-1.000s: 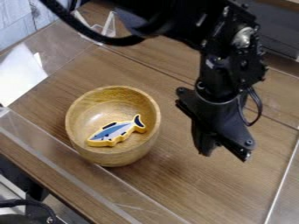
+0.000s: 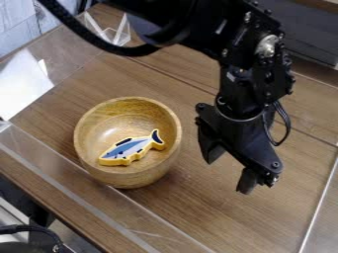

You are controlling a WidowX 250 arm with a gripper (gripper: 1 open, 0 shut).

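Observation:
A wooden bowl (image 2: 119,119) stands on the table at centre left, holding a flat toy fish (image 2: 129,148) in blue and white with yellow edges. My black gripper (image 2: 228,166) hangs over the bare wood to the right of the bowl, apart from it, with its fingers open and nothing visible between them.
Bare wooden tabletop (image 2: 251,217) surrounds the bowl, with free room below and right of my gripper. Clear plastic edging runs along the left and right sides. A white sheet-like object (image 2: 19,84) lies at the upper left, and a black cable arches across the top.
My gripper's fingers have spread apart and the lower one sits further down in the view than a second ago. The bowl and fish have not moved.

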